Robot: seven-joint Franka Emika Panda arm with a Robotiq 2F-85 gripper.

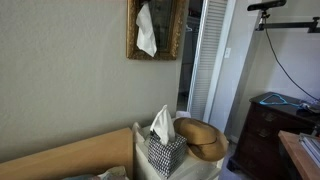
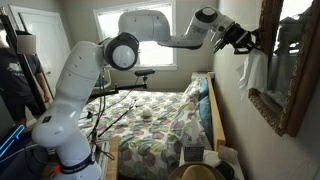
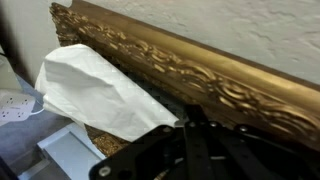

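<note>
A white tissue (image 1: pixel 147 32) hangs against the lower left of a gold-framed picture or mirror (image 1: pixel 131 38). My gripper (image 2: pixel 249 44), high up beside the frame, is shut on the tissue (image 2: pixel 258 74), which droops below its fingers. In the wrist view the tissue (image 3: pixel 85 88) spreads out from the dark gripper alongside the carved gold frame (image 3: pixel 165 62). The exact pinch between the fingers is hard to make out. From exterior view 1 the gripper is out of sight above the top edge.
Below the frame stands a black-and-white patterned tissue box (image 1: pixel 166 155) with a tissue sticking up. Beside it lies a brown hat (image 1: pixel 204 141). A wooden headboard (image 1: pixel 75 158) runs along the wall, and a patterned bed (image 2: pixel 150 120) fills the room behind.
</note>
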